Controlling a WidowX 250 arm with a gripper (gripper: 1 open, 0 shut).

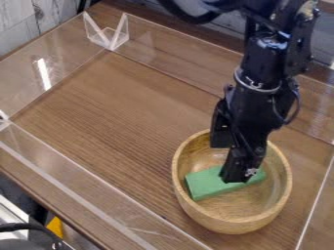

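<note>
My black gripper [235, 154] is lowered over a round tan bowl [196, 205] at the lower right of the camera view, its fingers reaching down inside the rim, open. A green block [209, 184] lies on the bowl's floor under and left of the fingertips; whether they touch it I cannot tell. The arm hides part of the bowl's back.
A clear plastic stand [107, 29] is at the back left of the wooden table [92, 117]. The middle and left of the table are clear. A black cable runs at the lower left, off the table's edge.
</note>
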